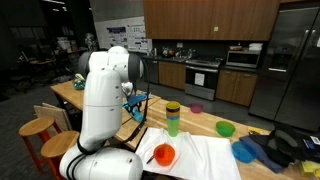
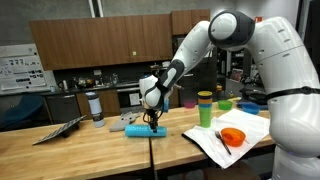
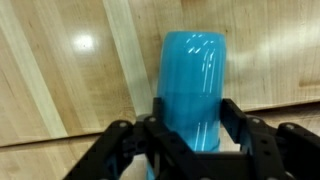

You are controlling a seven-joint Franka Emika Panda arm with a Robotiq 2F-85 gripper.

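A bright blue, rounded cylinder (image 3: 193, 70) runs lengthwise between my fingers in the wrist view. My gripper is shut on it, one dark fingertip against each side. In exterior view 2 the same blue cylinder (image 2: 117, 131) lies on its side on the wooden table, with the gripper (image 2: 153, 127) shut on it near its right part. From exterior view 1, the arm partly hides the cylinder (image 1: 137, 115) beneath the gripper (image 1: 134, 105).
Nearer the arm's base stand a stacked green and yellow cup (image 1: 173, 118) and an orange-red bowl (image 1: 164, 155) on a white cloth (image 1: 205, 155). A bottle (image 2: 95, 104) stands behind the cylinder. The table's left side (image 2: 50, 145) is mostly clear.
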